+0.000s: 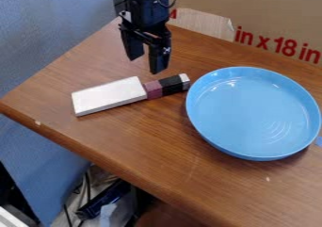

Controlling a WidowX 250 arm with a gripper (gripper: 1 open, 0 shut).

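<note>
My black gripper [146,48] hangs at the top centre, open, its two fingers apart with nothing between them. Below it on the wooden table lies a long white block [108,96] with a dark maroon and black end piece [167,86] pointing right. A light blue round plate [251,113] rests at the right, close beside the dark end.
A cardboard box [265,19] with red lettering stands behind the table. The table [164,184] is bare at the front and far left. Beyond its left edge are a blue-grey padded surface [38,42] and cables on the floor below.
</note>
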